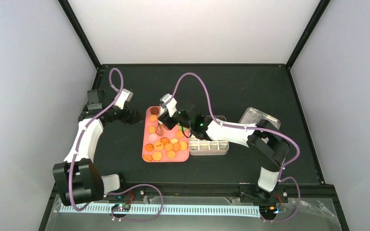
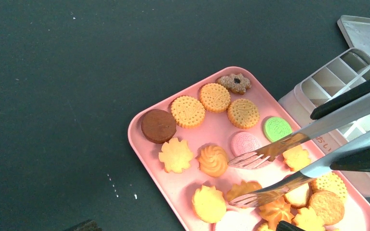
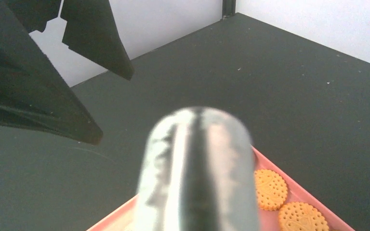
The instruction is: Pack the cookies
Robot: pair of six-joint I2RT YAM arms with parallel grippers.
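Silver tongs with fork-like tips (image 2: 265, 194) are held by my right gripper (image 1: 165, 122), which is shut on them. The two tips stand apart over the pink tray (image 1: 144, 139), near a swirl cookie (image 2: 213, 161); no cookie shows clamped between them. The tray bears many cookies, among them a brown one (image 2: 158, 126), a green one (image 2: 277, 129) and a pink one (image 2: 245, 145). Beside the tray is a white divided box (image 1: 209, 152), partly hidden by the right arm. My left gripper (image 1: 136, 117) is open and empty, left of the tray.
A clear lid (image 1: 259, 116) lies behind and right of the box, partly covered by the right arm. Dark table surface (image 1: 183, 82) is free behind the tray. The two grippers are fairly close together.
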